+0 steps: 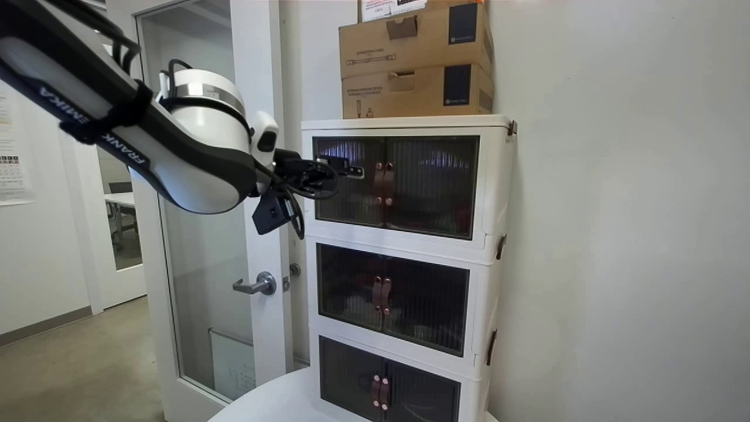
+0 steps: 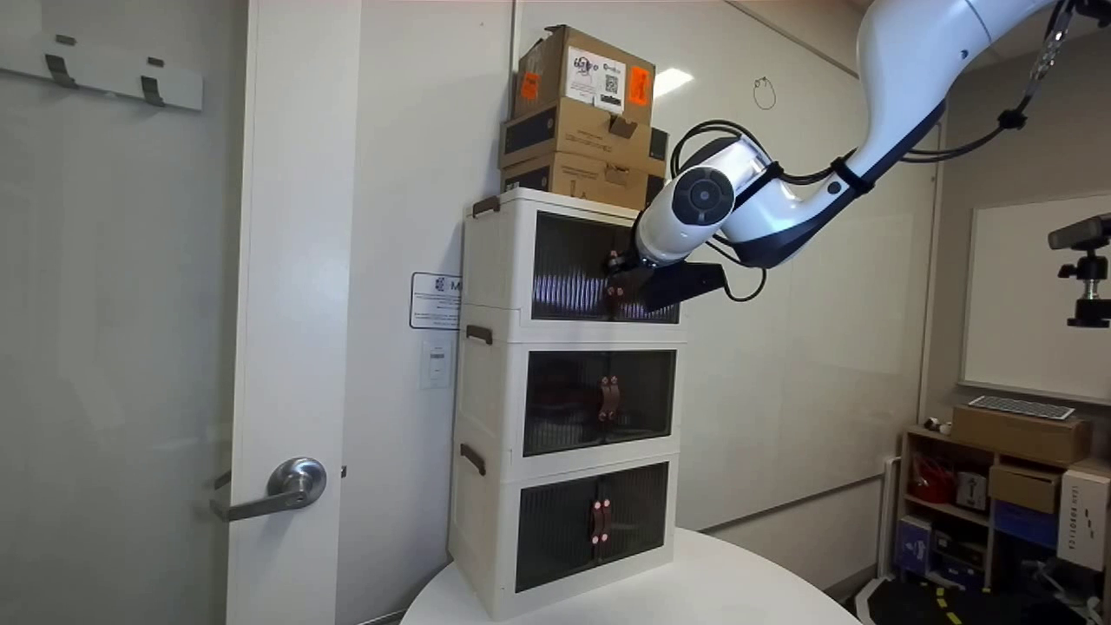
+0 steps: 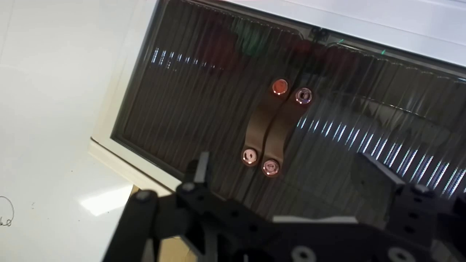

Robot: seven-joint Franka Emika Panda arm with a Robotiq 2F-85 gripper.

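My gripper is open, its two fingers [image 3: 201, 168] wide apart with nothing between them. It faces the top compartment of a white stacked cabinet [image 1: 394, 126], whose two dark ribbed doors are closed. Two brown strap handles with copper studs, the left handle [image 3: 260, 122] and the right handle [image 3: 286, 126], run side by side at the door seam. In the wrist view they appear tilted and lie between the fingers' directions. Exterior view 1 has the fingertips just left of the handles; contact cannot be judged. Exterior view 2 mostly hides the gripper behind the wrist.
Cardboard boxes [image 1: 415, 91] are stacked on the cabinet. Below, the middle doors [image 2: 568, 401] and bottom doors [image 2: 562, 526] are closed too. The cabinet stands on a round white table [image 2: 729, 583]. A glass door with a lever handle [image 1: 256, 284] is close by.
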